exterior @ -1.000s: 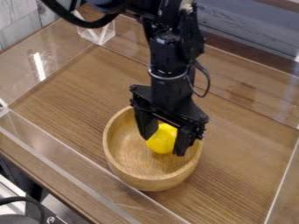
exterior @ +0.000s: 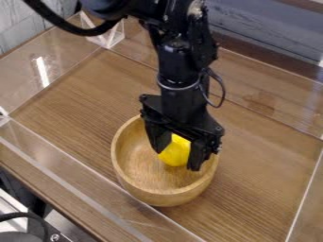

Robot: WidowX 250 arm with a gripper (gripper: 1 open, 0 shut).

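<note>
My black gripper [exterior: 177, 140] hangs down over a round wooden bowl [exterior: 151, 190], open, with its fingers reaching into it on either side of a yellow object [exterior: 177, 152]. The yellow object lies in the bowl, partly hidden behind the fingers; whether they touch it I cannot tell.
The wooden table [exterior: 70, 118] is bare to the left and right of the bowl. A clear object [exterior: 104, 28] stands at the back left. Black cables hang at the top left and bottom left, beside the table's near left edge.
</note>
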